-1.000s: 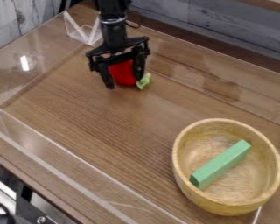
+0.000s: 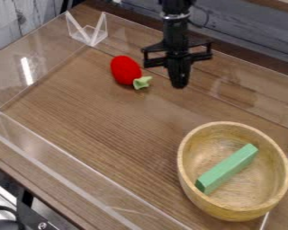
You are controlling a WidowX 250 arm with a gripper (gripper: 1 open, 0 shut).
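Note:
A black gripper (image 2: 178, 72) hangs over the upper middle of the wooden table, its fingers pointing down and shut, with nothing visible between them. To its left a red rounded object (image 2: 125, 68) lies on the table, with a small light green piece (image 2: 143, 83) beside it on the lower right. At the bottom right sits a round tan bowl (image 2: 261, 189) holding a long green bar (image 2: 227, 168).
A wall runs along the back edge behind the arm. Clear plastic pieces sit at the upper left and left edge. The middle and lower left of the table (image 2: 98, 144) are bare.
My gripper's fingers closed at the red object but did not get hold of it. The gripper has moved right, away from over the red object, which is now uncovered. The red object and the green piece remain at the upper left of centre.

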